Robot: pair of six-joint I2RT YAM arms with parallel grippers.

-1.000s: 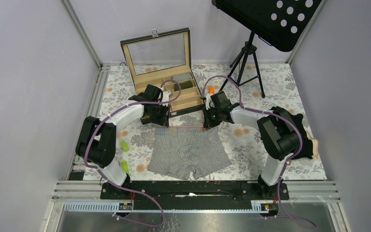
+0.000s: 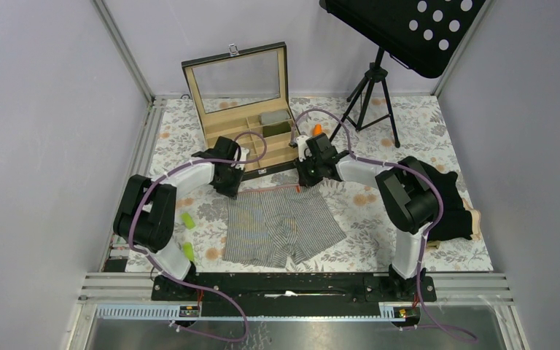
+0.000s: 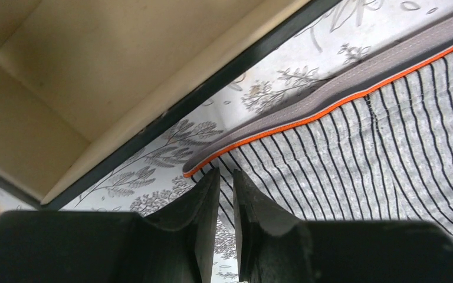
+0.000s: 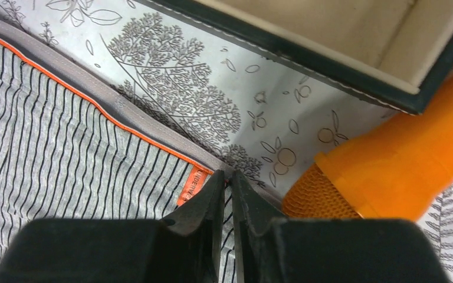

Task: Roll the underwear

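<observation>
Grey striped underwear [image 2: 281, 226] lies flat in front of the box, its orange-edged waistband [image 3: 330, 103] along the back. My left gripper is at the band's left end, over the striped cloth just beside the orange edge. My right gripper is on the waistband beside the orange label [image 4: 190, 186]. Both sets of fingertips sit close together; whether cloth is between them is unclear.
An open compartment box [image 2: 211, 131] stands just behind the underwear. An orange object [image 4: 401, 159] lies beside the right gripper. A black music stand [image 2: 370, 80] stands back right, black cloth [image 2: 448, 211] lies at right.
</observation>
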